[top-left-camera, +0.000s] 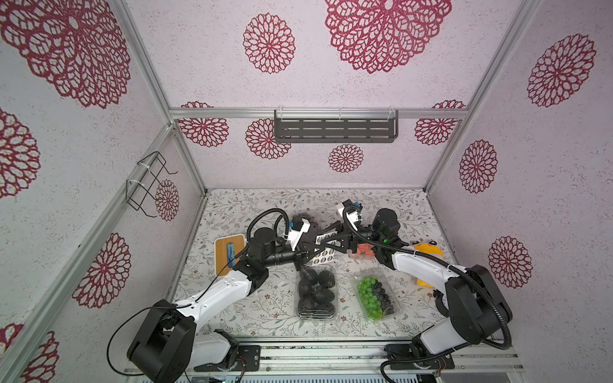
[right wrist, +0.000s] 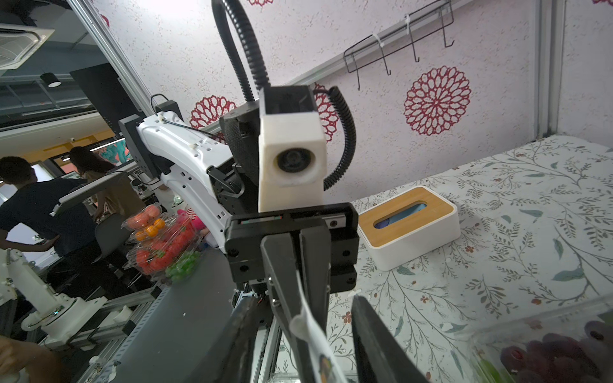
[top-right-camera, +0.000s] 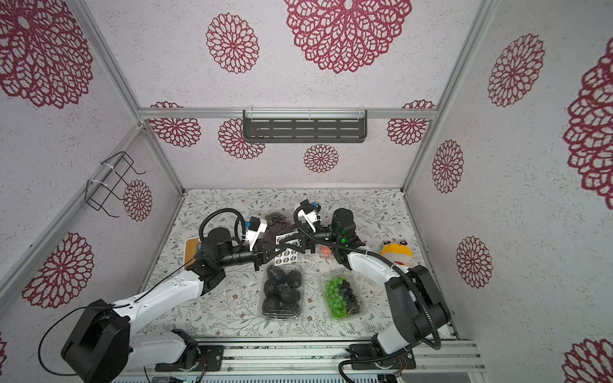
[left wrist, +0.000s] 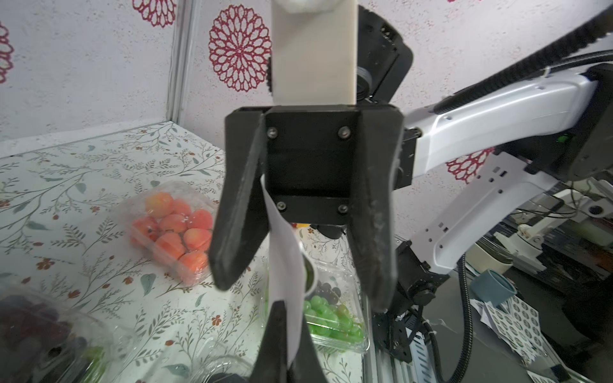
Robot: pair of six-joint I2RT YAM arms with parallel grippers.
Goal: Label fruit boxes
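A white label sheet with round stickers (top-left-camera: 321, 256) is held upright between my grippers at the middle. My left gripper (top-left-camera: 313, 250) is shut on it; in the left wrist view the sheet (left wrist: 287, 274) rises edge-on from its fingers. My right gripper (top-left-camera: 337, 241) is part open around the sheet's upper part, its fingers spread either side. Below lie a box of dark fruit (top-left-camera: 316, 290) and a box of green and black grapes (top-left-camera: 373, 296). A box of peaches (left wrist: 172, 233) and one of red grapes (right wrist: 542, 351) are partly hidden in the top views.
A tissue box (right wrist: 405, 239) stands at the left, a yellow object (top-right-camera: 397, 252) at the right. A dark grey shelf (top-left-camera: 335, 134) hangs on the back wall. Free cloth lies at both back corners.
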